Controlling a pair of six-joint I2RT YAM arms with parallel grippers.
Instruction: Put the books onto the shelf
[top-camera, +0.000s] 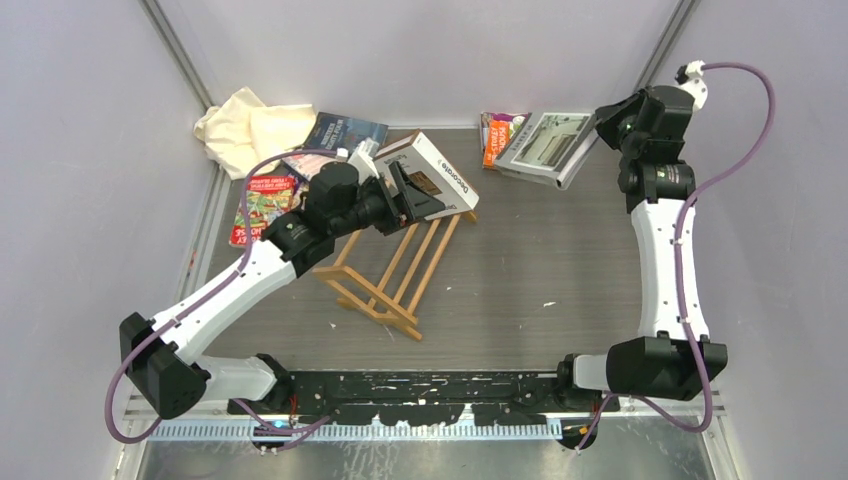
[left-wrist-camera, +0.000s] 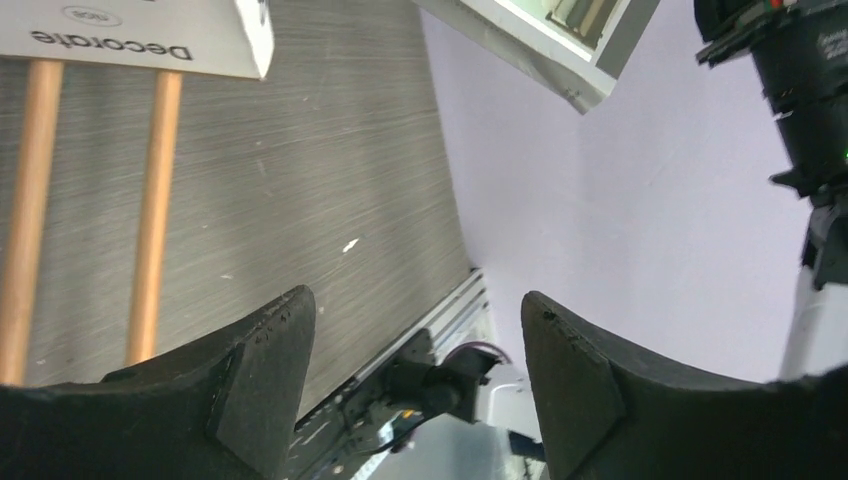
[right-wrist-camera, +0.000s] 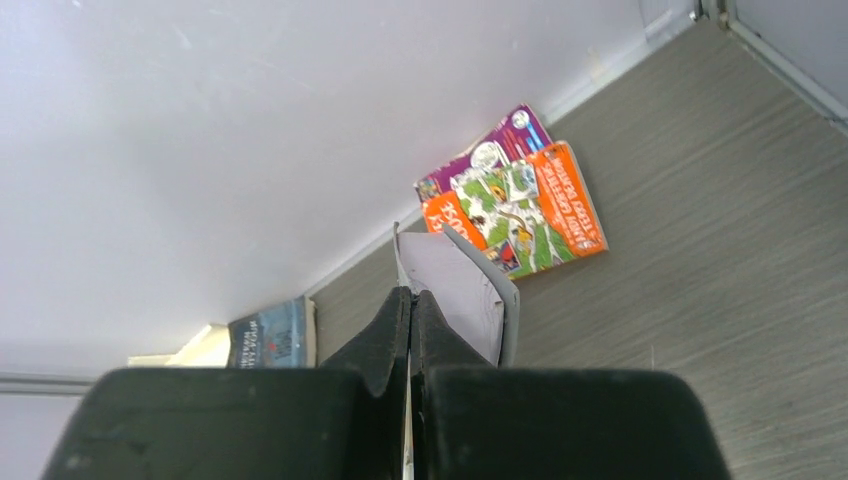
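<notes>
A thick grey-white book with a picture cover (top-camera: 545, 145) hangs above the table at the back right, its far edge end gripped by my right gripper (top-camera: 603, 126). In the right wrist view the shut fingers (right-wrist-camera: 380, 345) pinch part of that book (right-wrist-camera: 455, 285). The white "Decorate" book (top-camera: 425, 172) leans on the wooden rack (top-camera: 400, 275). My left gripper (top-camera: 432, 208) is over this book's left part with its fingers apart; in the left wrist view nothing lies between its fingers, and the Decorate book (left-wrist-camera: 130, 45) shows at the top left.
Orange and purple books (right-wrist-camera: 515, 205) lie flat at the back wall, partly under the held book from above. At the left are a red book (top-camera: 262, 208), a dark blue book (top-camera: 345, 132) and cream cloth (top-camera: 255, 125). Bare table (top-camera: 540, 270) spreads across the right front.
</notes>
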